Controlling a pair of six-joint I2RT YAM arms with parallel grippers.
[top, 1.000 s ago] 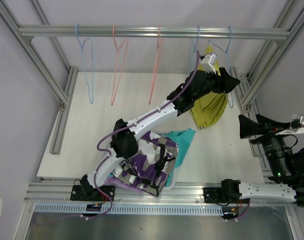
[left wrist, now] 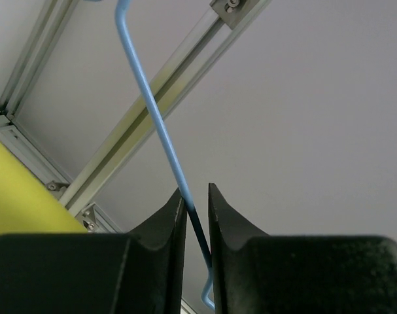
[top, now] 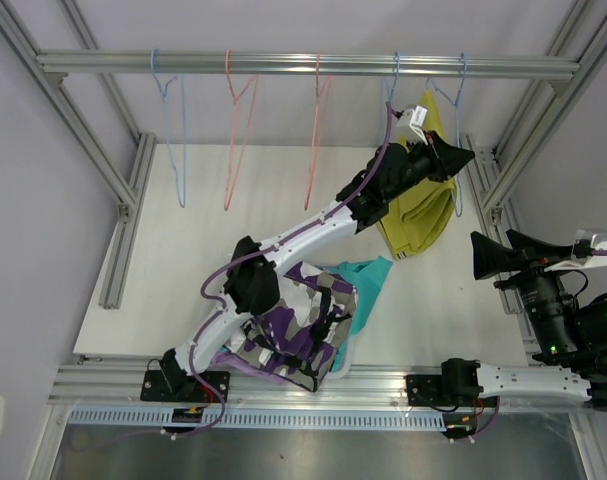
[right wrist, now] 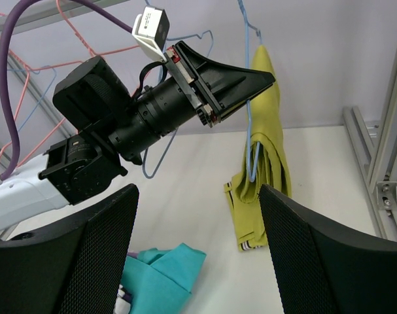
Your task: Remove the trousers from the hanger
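Observation:
Yellow-green trousers hang from a blue hanger at the right end of the rail, their lower part reaching down toward the white floor. In the left wrist view the hanger's side bar runs down to my left gripper, whose fingertips are close together around or beside it; whether they grip it I cannot tell. The trousers show at the left there. My right gripper is open at the lower right, away from the hanger, with nothing between its fingers.
Empty blue and pink hangers hang along the rail to the left. A pile of purple, grey and teal cloth lies at the front middle. Metal frame posts stand at both sides.
My left gripper has moved slightly left and up, and the top of the right-end hanger has shifted slightly to the right. The right arm has barely moved.

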